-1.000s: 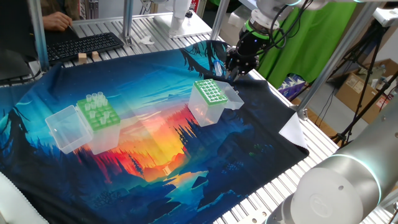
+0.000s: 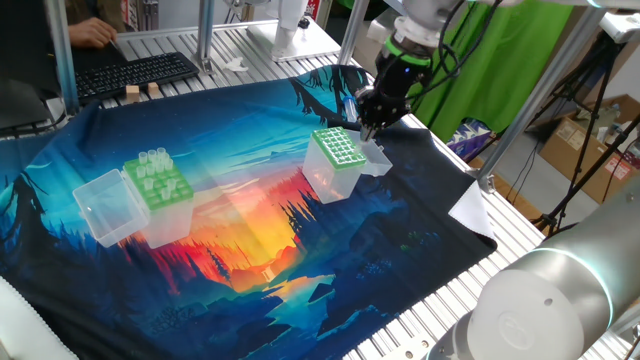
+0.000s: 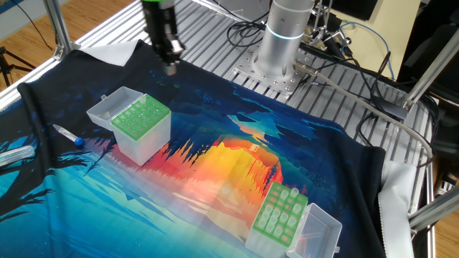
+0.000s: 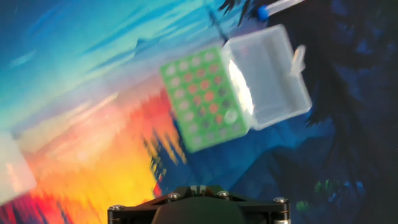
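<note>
My gripper shows at the bottom of the wrist view, its fingertips together and nothing visible between them. It hangs in the air beyond a clear box with a green rack top [image 2: 338,147], near the box's open lid [image 2: 375,155]. That rack's grid of holes [image 4: 202,99] looks mostly empty, though blur hides detail. In the second exterior view, the gripper [image 3: 171,69] is above the dark cloth behind this box [image 3: 143,140]. A second green-topped box [image 2: 165,205] stands apart, with several clear tubes [image 2: 155,160] upright in it and its lid [image 2: 108,207] open.
A blue-capped pen-like item [image 3: 69,135] lies near the first box, with a clear item [image 3: 16,155] farther off. Printed cloth [image 2: 240,255] covers the table, open between the boxes. The robot's base [image 3: 276,64] and metal posts [image 2: 205,35] border the area.
My gripper has shifted slightly left and lower in the first exterior view, closer to the nearby box's open lid. The boxes have not moved.
</note>
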